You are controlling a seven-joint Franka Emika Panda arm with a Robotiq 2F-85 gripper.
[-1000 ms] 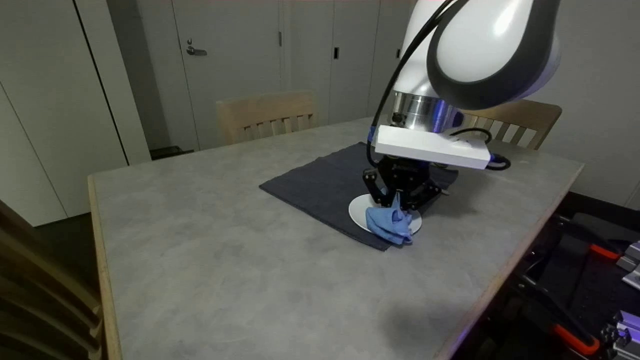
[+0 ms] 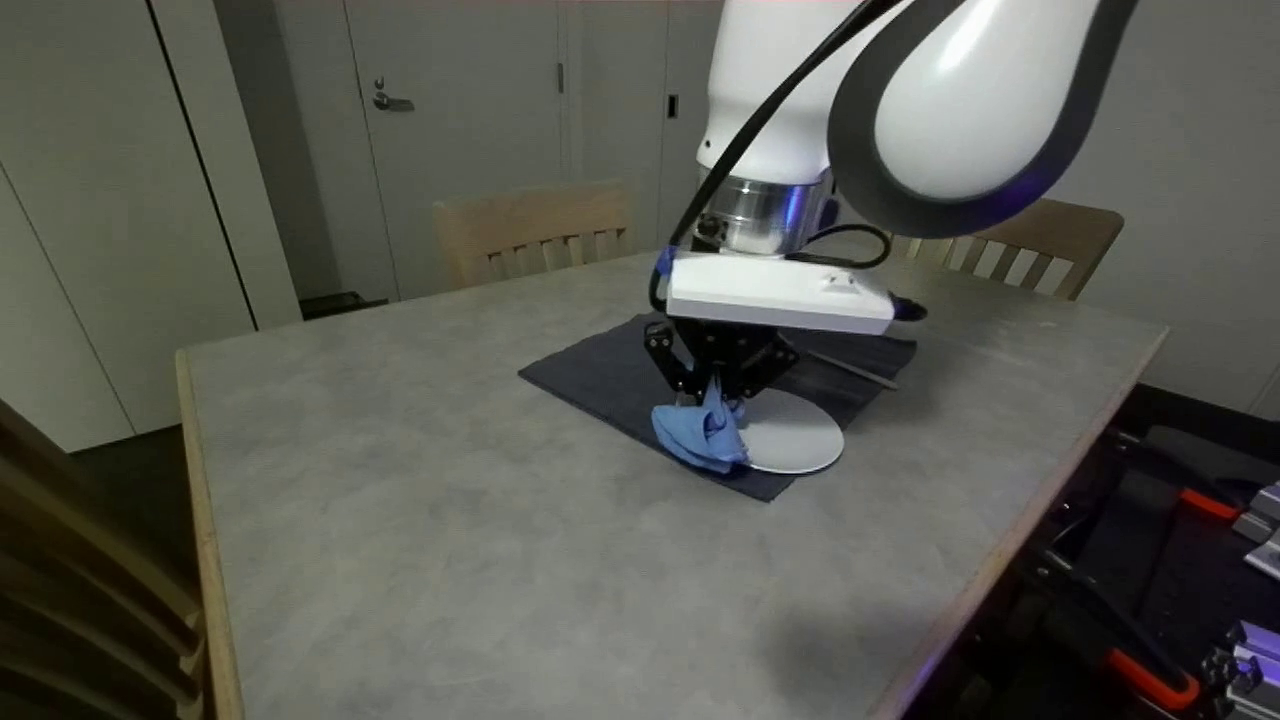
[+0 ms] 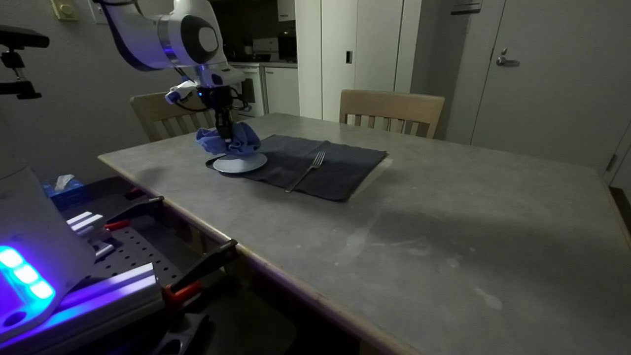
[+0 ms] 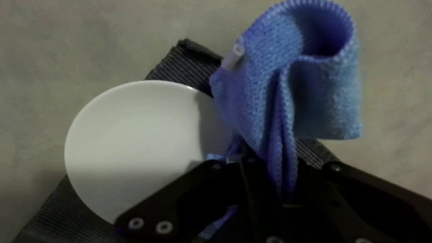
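Note:
A bunched blue cloth (image 2: 705, 432) hangs from my gripper (image 2: 713, 394), which is shut on it. In the wrist view the cloth (image 4: 259, 81) rises in a folded loop in front of the fingers and covers the plate's right edge. The white plate (image 2: 788, 434) lies on a dark placemat (image 2: 624, 372), close to one corner. In exterior view 2 the cloth (image 3: 243, 139) is just above the back part of the plate (image 3: 239, 162); whether it touches the plate is hard to tell.
A fork (image 3: 306, 171) lies on the placemat (image 3: 349, 159), apart from the plate. Wooden chairs (image 3: 390, 104) stand around the table. The wide table top (image 2: 480, 540) is otherwise bare. Clamps (image 3: 204, 263) sit along one table edge.
My gripper and the blue cloth have moved left in exterior view 1, from over the plate toward its left side, uncovering more of the plate. The plate and placemat look unmoved.

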